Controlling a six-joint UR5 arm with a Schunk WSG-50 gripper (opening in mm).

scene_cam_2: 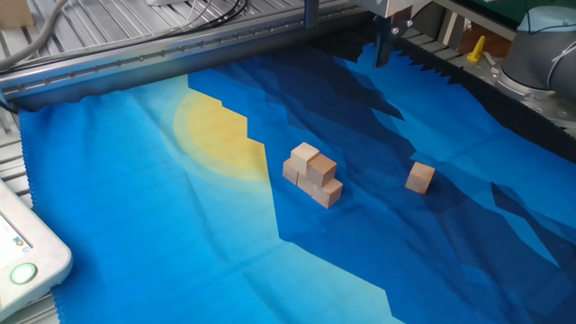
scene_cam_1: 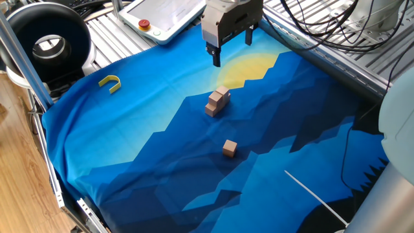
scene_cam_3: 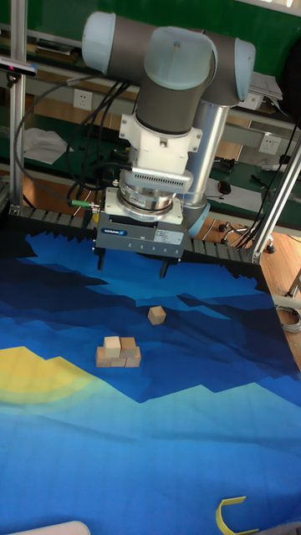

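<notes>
Wooden cubes form a small stack [scene_cam_1: 218, 101] on the blue cloth, with three in the bottom row and two side by side on top; the stack [scene_cam_2: 312, 173] appears whole in exterior view 2. A single cube [scene_cam_1: 229, 148] lies apart from it on the cloth, and the same loose cube [scene_cam_3: 156, 315] is right of and behind the stack in exterior view 3. High above the cloth, clear of every cube, my gripper [scene_cam_3: 132, 265] hangs open. Nothing is between its fingers [scene_cam_1: 217, 57], which point down.
A yellow hook-shaped piece [scene_cam_1: 111, 84] lies near the cloth's edge. Beyond that edge are a tablet with a red button [scene_cam_1: 144, 24] and a black ring-shaped object [scene_cam_1: 74, 32]. A thin white stick [scene_cam_1: 317, 197] shows near the arm. Much of the cloth is bare.
</notes>
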